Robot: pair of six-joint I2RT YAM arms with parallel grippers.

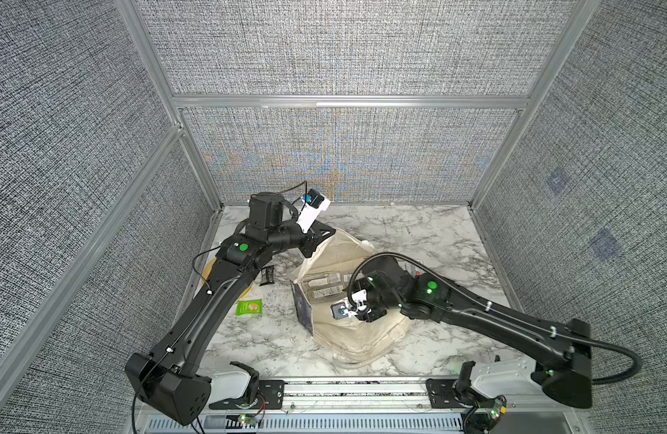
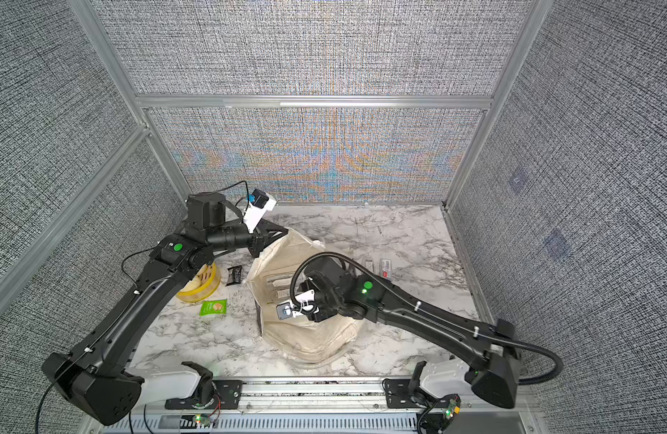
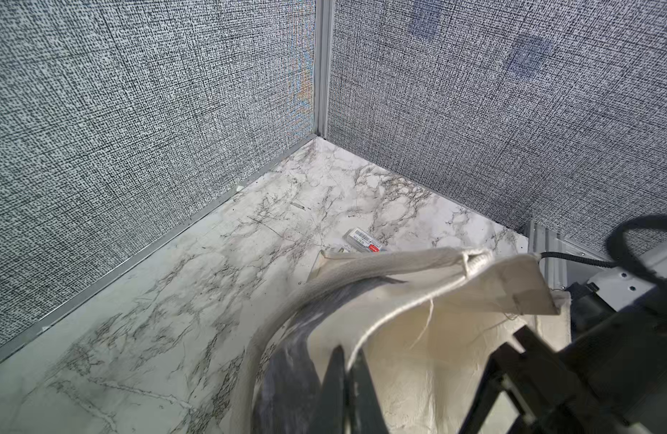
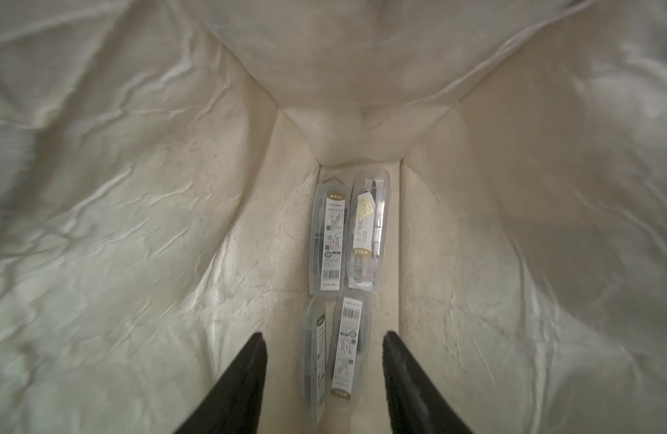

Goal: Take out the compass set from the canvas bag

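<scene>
The cream canvas bag (image 1: 362, 340) lies open on the table. In the right wrist view several clear compass-set cases (image 4: 332, 238) rest in two rows on its bottom. My right gripper is inside the mouth, open above the nearer cases, nothing between its fingers. My left gripper is shut at the bag's raised rim (image 3: 420, 282), with the edge of the fabric at its fingertips.
A yellow round container (image 2: 199, 293), a green packet (image 2: 213, 307) and a dark packet (image 2: 234, 275) lie left of the bag. More clear cases (image 2: 385, 267) lie to its right. The back table is clear.
</scene>
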